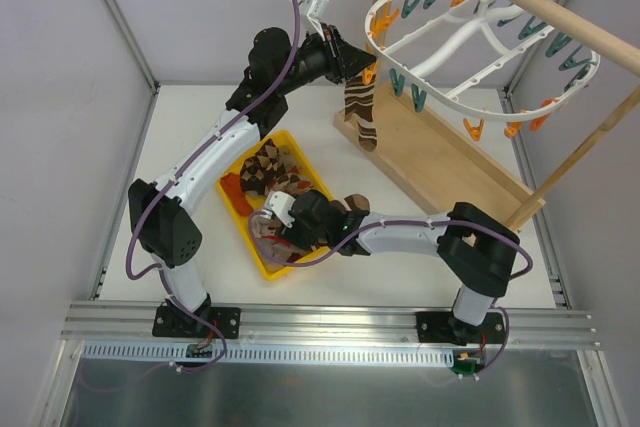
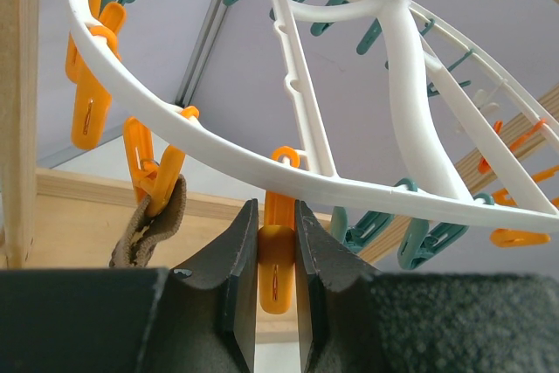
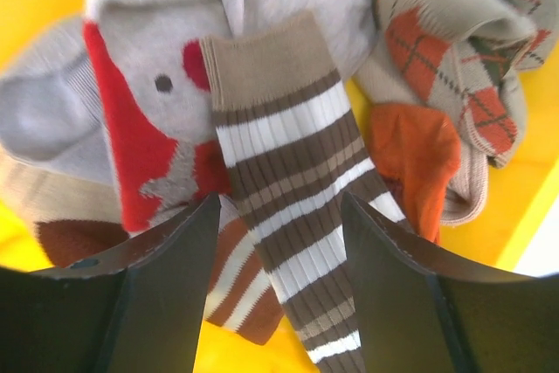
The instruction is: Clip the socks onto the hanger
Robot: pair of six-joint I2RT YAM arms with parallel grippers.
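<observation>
The white round hanger point(image 1: 440, 97) hangs at upper right, ringed with orange and green clips. In the left wrist view, my left gripper is shut on an orange clip point(image 2: 277, 277) on the rim point(image 2: 231, 159). A brown sock point(image 2: 153, 224) hangs from the neighbouring orange clip point(image 2: 162, 159); from above it shows as a striped sock point(image 1: 360, 112). My right gripper is open over the yellow bin. Between and beyond its fingers lies a brown-and-white striped sock point(image 3: 284, 120), on top of a grey-and-red sock point(image 3: 157, 111).
Socks of several patterns fill the yellow bin point(image 1: 268, 272), including an orange one point(image 1: 236, 193). A wooden frame point(image 1: 440, 152) stands below the hanger. White table surface is free left of the bin and at the front.
</observation>
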